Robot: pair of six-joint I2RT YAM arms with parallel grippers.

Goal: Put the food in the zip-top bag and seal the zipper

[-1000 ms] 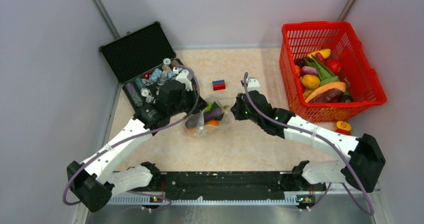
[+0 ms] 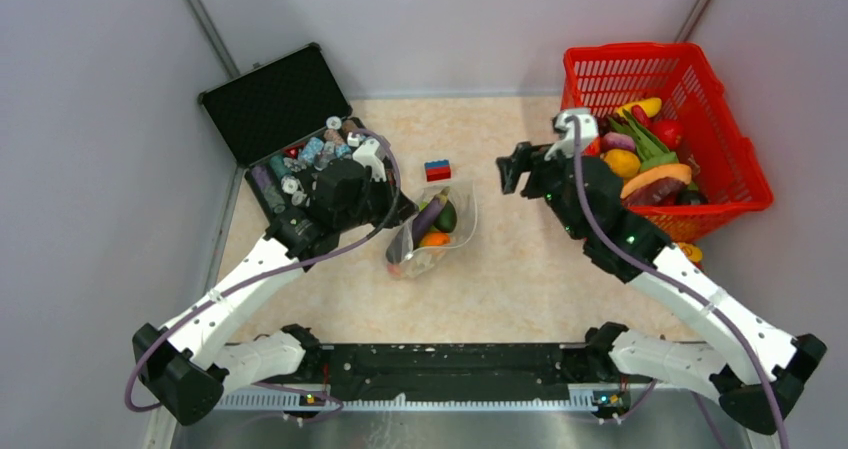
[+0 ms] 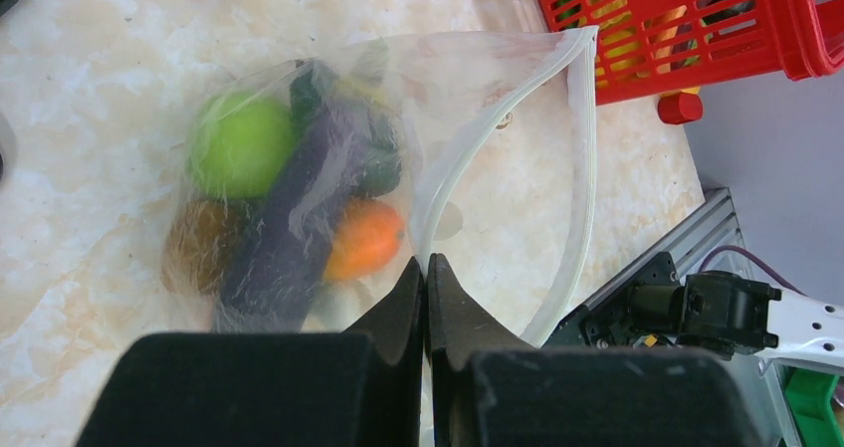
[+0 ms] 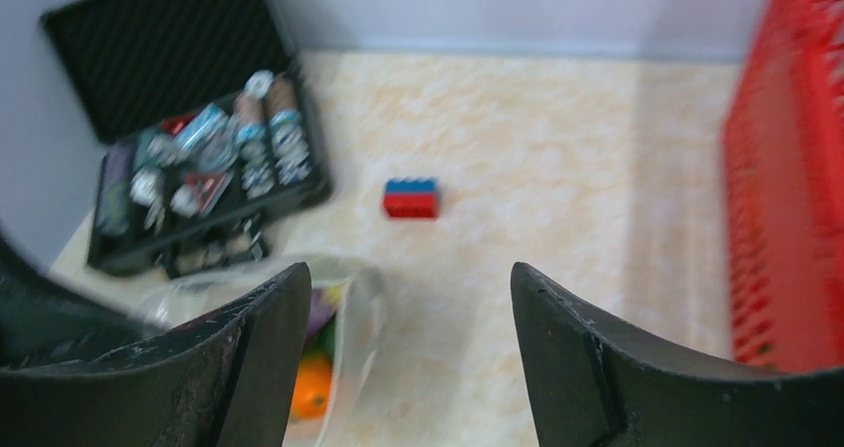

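The clear zip top bag (image 2: 432, 249) holds an eggplant (image 2: 428, 215), an orange vegetable and green produce on the table. My left gripper (image 2: 402, 209) is shut at the bag's rim; in the left wrist view the plastic edge meets the shut fingertips (image 3: 426, 266). A green round fruit (image 3: 239, 143) shows through the plastic there. My right gripper (image 2: 510, 169) is up and right of the bag, part open with nothing seen between its fingers; the right wrist view is blurred.
A red basket (image 2: 740, 179) of produce stands at the right, close by the right arm. An open black case (image 2: 270, 89) lies at the left, and a red and blue block (image 2: 437, 170) behind the bag. The table between bag and basket is clear.
My right gripper has risen away from the bag toward the back right and opened. The bag's mouth looks wider and its contents show more plainly. The left arm stays in place.
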